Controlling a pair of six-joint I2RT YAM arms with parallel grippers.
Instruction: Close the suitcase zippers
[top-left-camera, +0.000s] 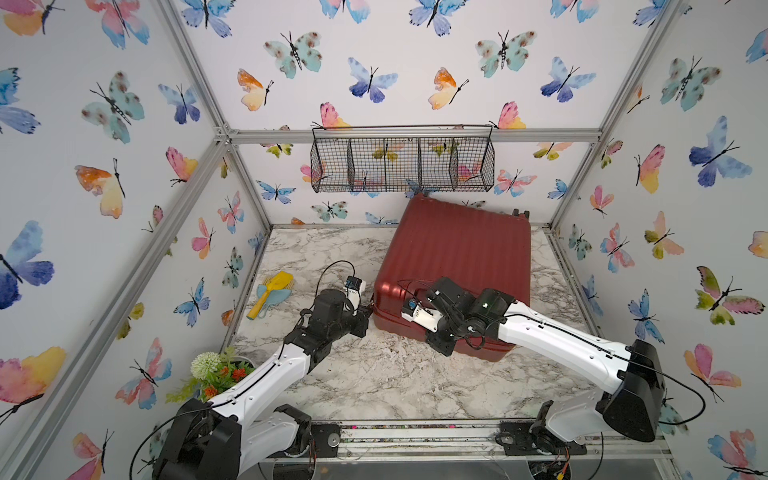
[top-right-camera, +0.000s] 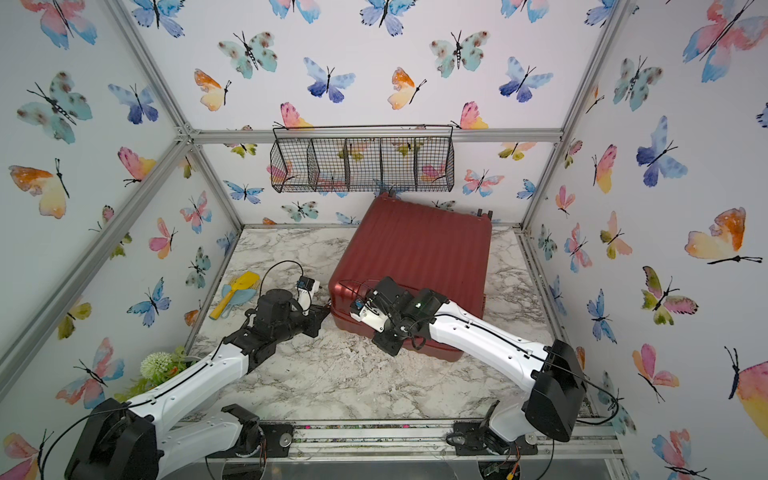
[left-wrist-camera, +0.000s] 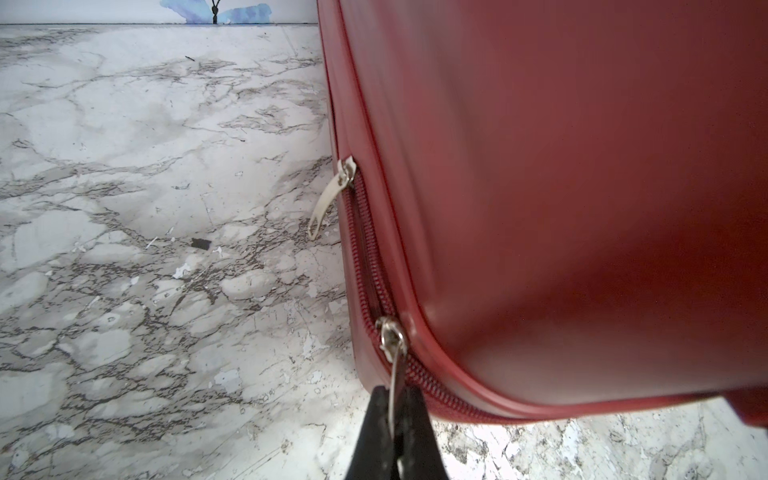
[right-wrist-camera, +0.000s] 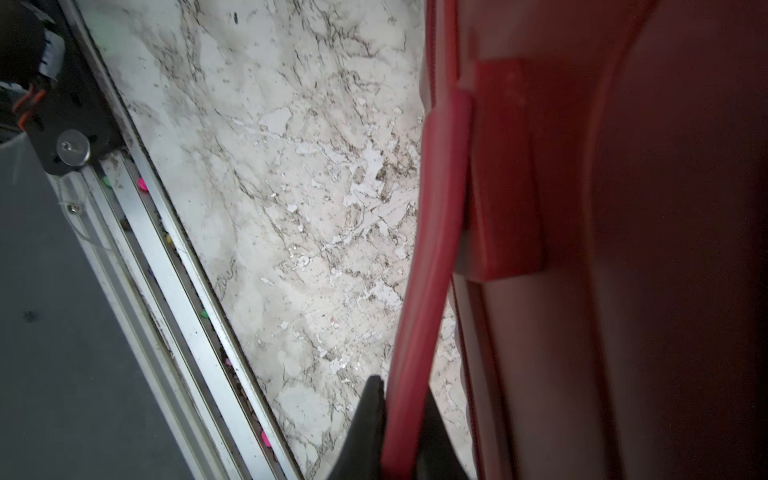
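Observation:
A red suitcase (top-left-camera: 456, 244) lies on the marble table. In the left wrist view an open zipper stretch (left-wrist-camera: 364, 248) runs between an upper zipper slider (left-wrist-camera: 345, 172) with a dangling pull and a lower slider (left-wrist-camera: 392, 336). My left gripper is shut at that corner, the lower slider's metal pull (left-wrist-camera: 393, 380) between its fingertips. In the right wrist view my right gripper is shut on the red suitcase handle (right-wrist-camera: 436, 192), at the near side of the case.
A yellow tool (top-left-camera: 270, 294) on a blue piece lies at the left, with a flower pot (top-left-camera: 216, 368) near the front left. An empty wire basket (top-left-camera: 400, 164) hangs on the back wall.

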